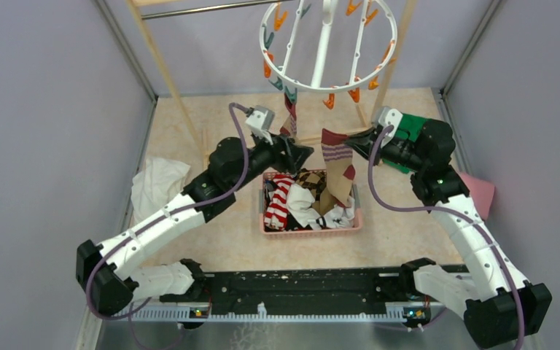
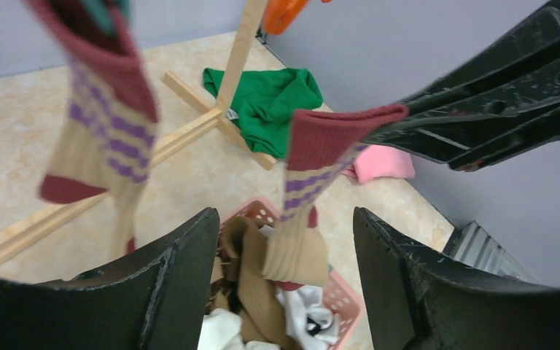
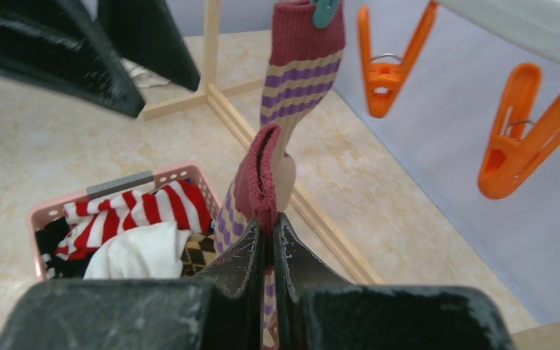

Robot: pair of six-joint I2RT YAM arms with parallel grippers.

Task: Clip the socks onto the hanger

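A tan sock (image 1: 339, 162) with a maroon cuff and purple stripes hangs from my right gripper (image 1: 351, 144), which is shut on its cuff. In the right wrist view the folded cuff (image 3: 261, 171) shows between the fingertips. A matching sock (image 3: 302, 65) hangs from the ring, its cuff in a teal clip (image 3: 325, 11). My left gripper (image 1: 306, 154) is below the ring hanger (image 1: 297, 84), left of the held sock. Its fingers (image 2: 186, 255) stand apart and empty in the left wrist view, with the held sock in the background between them.
A pink basket (image 1: 310, 234) of socks stands below the grippers. Empty orange clips (image 3: 514, 138) hang along the ring. Wooden frame bars (image 2: 179, 142) cross the table behind. A green cloth (image 1: 407, 131) lies behind the right arm, a white cloth (image 1: 159, 186) at the left.
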